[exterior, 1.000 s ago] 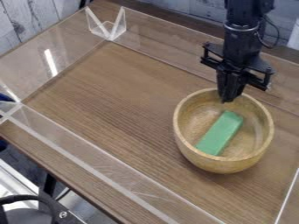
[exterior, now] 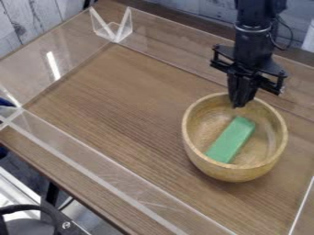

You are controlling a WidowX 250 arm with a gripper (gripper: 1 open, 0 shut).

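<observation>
A black gripper [exterior: 243, 92] points down from the upper right, its tip just over the back rim of a round tan bowl [exterior: 196, 133]. Its fingers look shut, with nothing visible between them. Inside the bowl lies a green rectangular block [exterior: 230, 139], tilted diagonally along the bottom.
The wooden table [exterior: 110, 110] is mostly clear to the left of the bowl. A clear plastic piece [exterior: 112, 25] stands at the back left. Black equipment [exterior: 31, 222] sits beyond the near-left edge.
</observation>
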